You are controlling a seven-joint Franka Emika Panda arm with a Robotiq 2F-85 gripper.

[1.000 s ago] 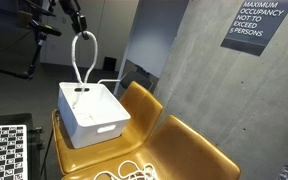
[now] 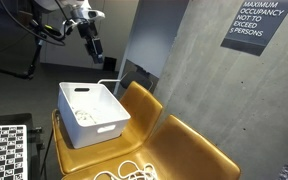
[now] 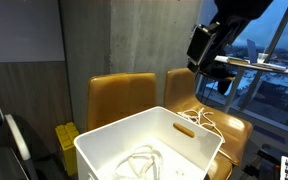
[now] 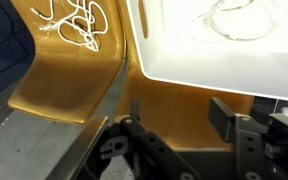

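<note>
My gripper stands open in the wrist view, its fingers (image 4: 221,115) well apart with only the tan seat visible between them. Exterior view 1 has the gripper (image 2: 95,47) high above and slightly right of a white bin (image 2: 106,131). Inside the bin lies a loose white rope (image 3: 139,160), in loops on its floor. Another length of white rope (image 4: 79,22) rests in a tangle on a tan chair seat, outside the bin. No rope hangs from the gripper.
Tan chairs (image 2: 189,150) stand in a row along the concrete wall, with the bin on one of them. A checkered board (image 2: 4,155) is at the lower left. Exterior view 2 also has a yellow box (image 3: 67,148) beside the chairs.
Earlier, a loop of white rope hung from my gripper over the bin. The gripper has let go, the rope has dropped into the bin, and the arm has shifted right.
</note>
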